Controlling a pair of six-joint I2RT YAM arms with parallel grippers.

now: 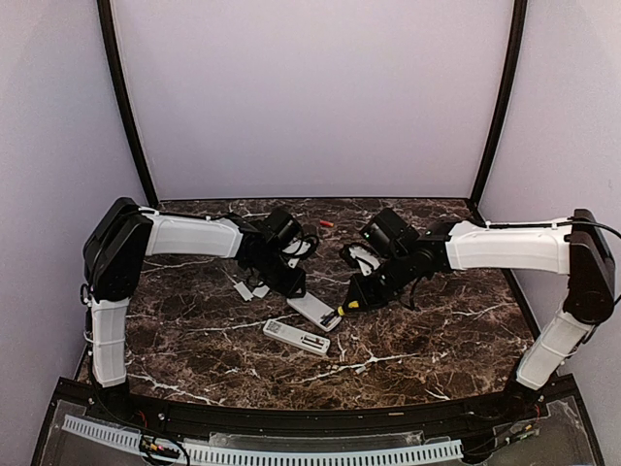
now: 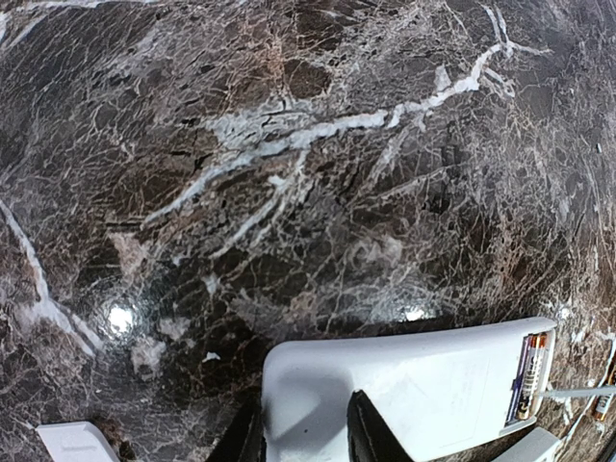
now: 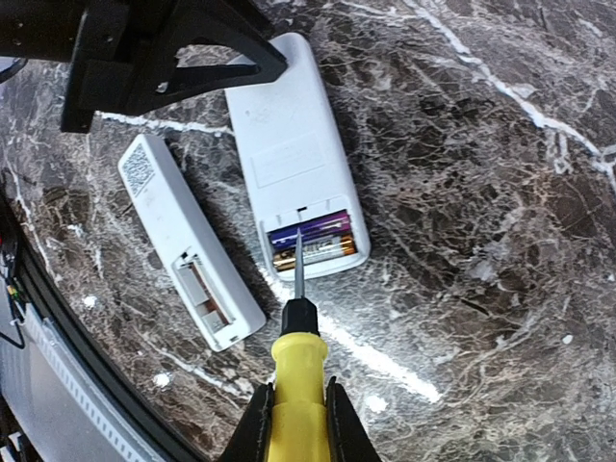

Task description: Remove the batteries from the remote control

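Observation:
A white remote control (image 3: pixel 287 135) lies on the marble table with its battery compartment open. Two batteries (image 3: pixel 313 238), one purple and one orange-brown, sit side by side in it. At the remote's opposite end, my left gripper is shut on the remote's body. My right gripper is shut on the yellow and black handle of a screwdriver (image 3: pixel 299 351). The screwdriver's thin metal shaft reaches over the compartment's end wall, its tip at the batteries. Whether the tip touches them cannot be told.
Beside it lies a second white remote (image 3: pixel 183 226), its compartment open. Small white pieces (image 1: pixel 250 290) rest below the left arm. A red object (image 1: pixel 326 223) sits far back. Table space at front right is mostly clear.

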